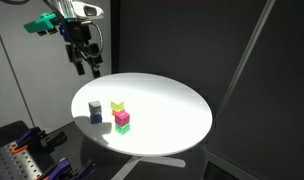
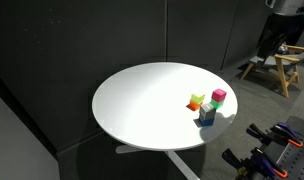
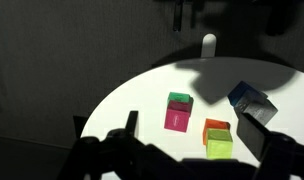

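Observation:
Three small stacks of blocks stand close together on a white oval table [image 1: 167, 110]. In one, a pink block [image 1: 122, 117] rests on a green block [image 1: 123, 129]. Another has a yellow block [image 2: 198, 98] over an orange block [image 2: 195, 106]. The third is a grey block [image 1: 95, 107] above a dark blue block [image 1: 96, 118]. High over the table's left end in exterior view 1 is my gripper [image 1: 88, 70], its fingers apart and pointing down, well clear of the stacks. From the wrist view, the gap between the fingers looks empty.
Most of the table surface is bare, away from the stacks. A wooden chair [image 2: 282, 70] stands behind the arm at the right of exterior view 2. Dark metal framework [image 1: 52, 165] lies beside the table at the near left in exterior view 1.

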